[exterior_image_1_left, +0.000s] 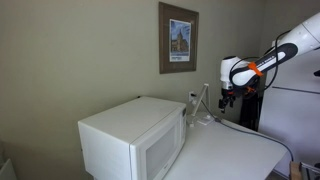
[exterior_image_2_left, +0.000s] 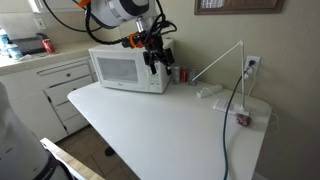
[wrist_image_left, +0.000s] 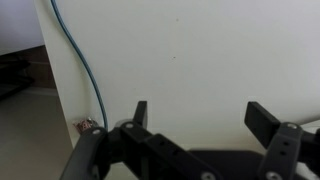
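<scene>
My gripper is open, its two fingers wide apart with only the bare white tabletop (wrist_image_left: 185, 60) beneath them. From the second exterior view, the gripper (exterior_image_2_left: 160, 62) hangs in the air above the table, pointing down, with the microwave behind it. In the first exterior view, the gripper (exterior_image_1_left: 227, 101) is beyond the far end of the white microwave (exterior_image_1_left: 125, 130). The microwave (exterior_image_2_left: 122, 66) stands at the back of the table, its door closed as far as I can see.
A blue-grey cable (exterior_image_2_left: 226, 130) runs across the tabletop's right side. Near it sits a small reddish-brown object (exterior_image_2_left: 243, 119). Small containers (exterior_image_2_left: 182, 75) stand beside the microwave, and a thin white stand (exterior_image_2_left: 241, 72) rises nearby. Much of the table's middle is clear.
</scene>
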